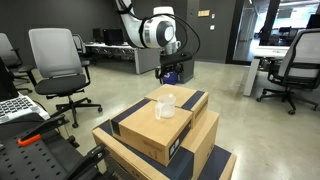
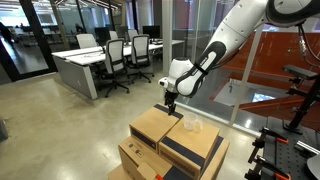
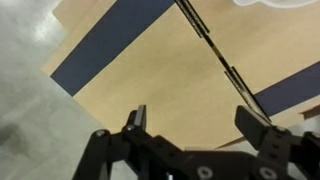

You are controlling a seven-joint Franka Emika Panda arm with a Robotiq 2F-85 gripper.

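Observation:
Above the far end of the cardboard boxes hangs my gripper, below the white arm. Its two black fingers stand wide apart in the wrist view, open with nothing between them. Beneath it lies a cardboard box top, crossed by a dark tape band. A clear, whitish container sits on the nearer box, apart from the gripper. Only a pale edge of that container enters the wrist view at the top right.
More boxes stand beneath and beside the top ones, with step-like edges. A dark table with a red clamp borders the near left. Office chairs stand farther off; open grey floor surrounds the boxes.

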